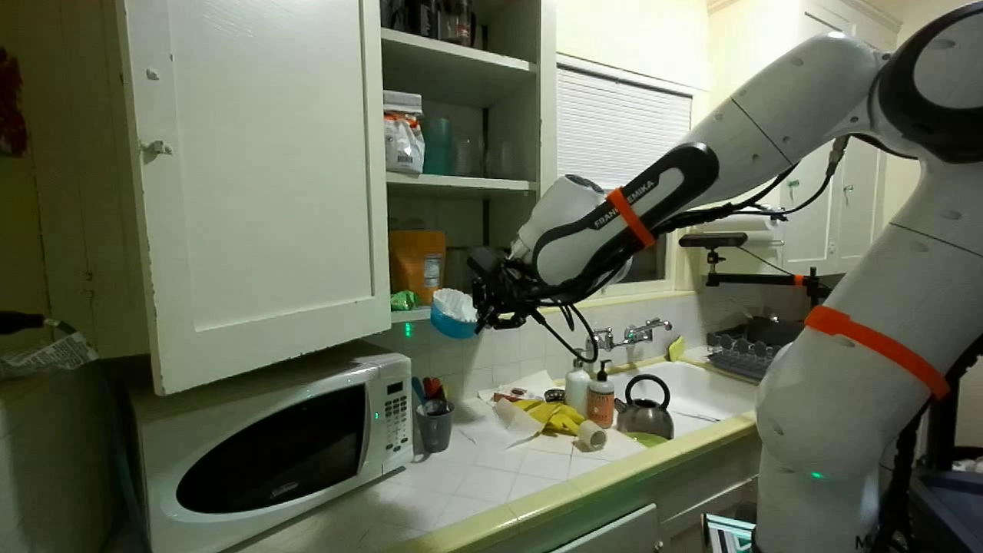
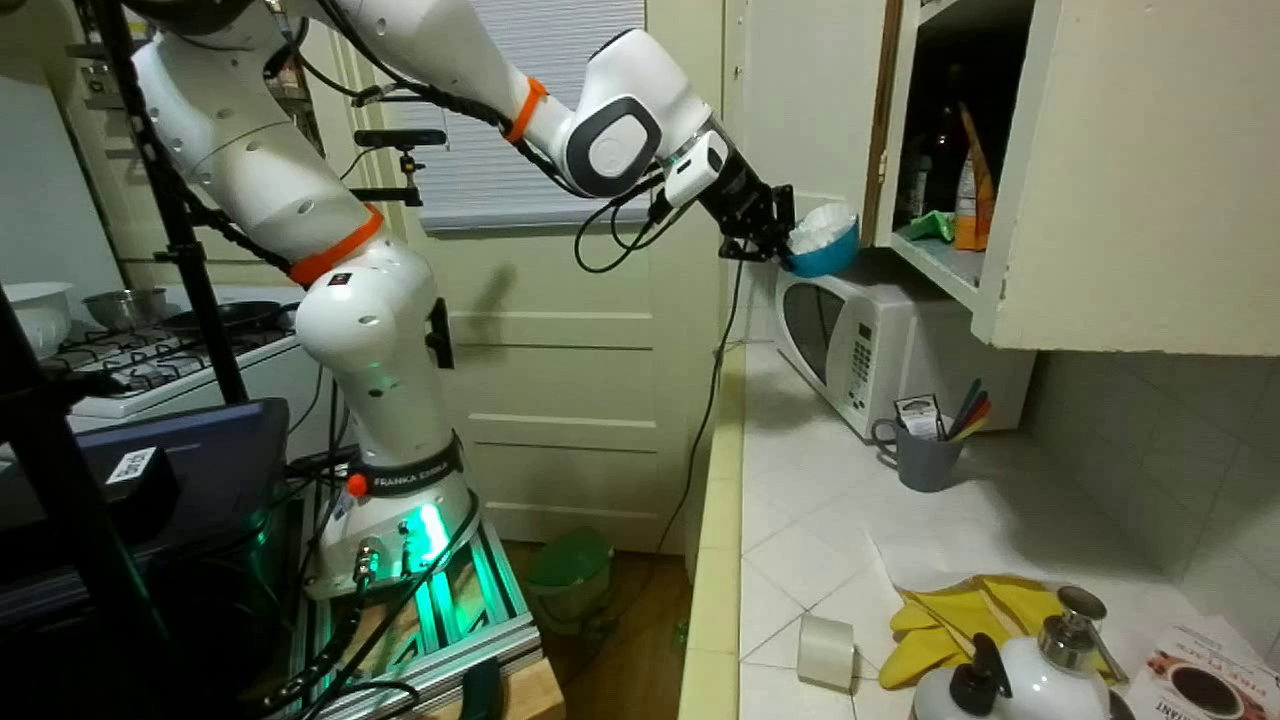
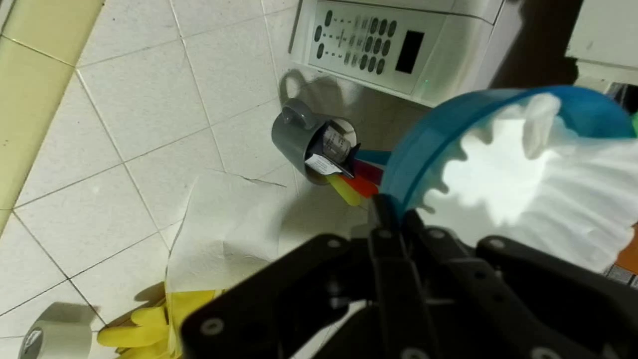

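A blue bowl (image 1: 451, 322) lined with white ruffled paper filters (image 1: 458, 304) hangs in the air in front of the open cabinet's lowest shelf (image 1: 412, 314). My gripper (image 1: 479, 309) is shut on the bowl's rim. From the wrist, the fingers (image 3: 383, 224) pinch the near edge of the blue bowl (image 3: 412, 149), and the white filters (image 3: 508, 173) fill its inside. Seen from the other side, the bowl (image 2: 828, 257) is held above the level of the microwave (image 2: 894, 342), slightly tilted.
An orange pouch (image 1: 417, 263) and a green bag (image 1: 403, 300) occupy the lowest shelf. The open cabinet door (image 1: 267, 166) stands left of the bowl. Below are a grey mug (image 1: 434, 428) with utensils, yellow gloves (image 1: 553, 416) and a paper roll (image 1: 591, 435).
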